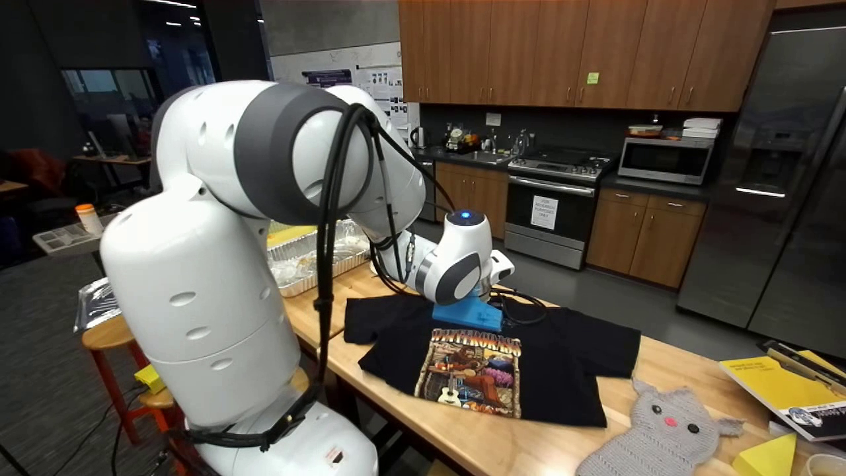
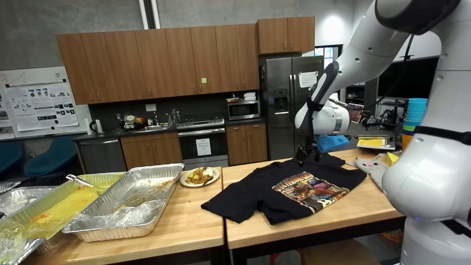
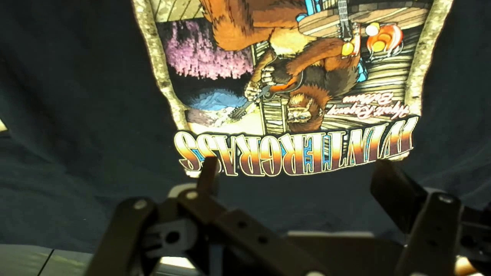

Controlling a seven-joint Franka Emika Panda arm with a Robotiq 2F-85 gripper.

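A black T-shirt (image 1: 559, 365) with a colourful printed picture lies spread on the wooden table, its sleeves out to both sides. In the wrist view the shirt's print (image 3: 285, 92) appears upside down, lettering towards me. My gripper stands open over the collar end, its two dark fingers wide apart with nothing held between them. From the side, the gripper (image 2: 305, 158) points down close above the shirt (image 2: 247, 194); whether its tips touch the cloth I cannot tell. In exterior view 1 the blue mount hides the fingers.
A grey knitted toy (image 1: 662, 432) lies beside the shirt, with books (image 1: 781, 389) and a yellow block (image 1: 765, 457) past it. Foil trays (image 2: 128, 207) and a plate of food (image 2: 212, 182) occupy the adjoining table. Bare wood shows along the front edge.
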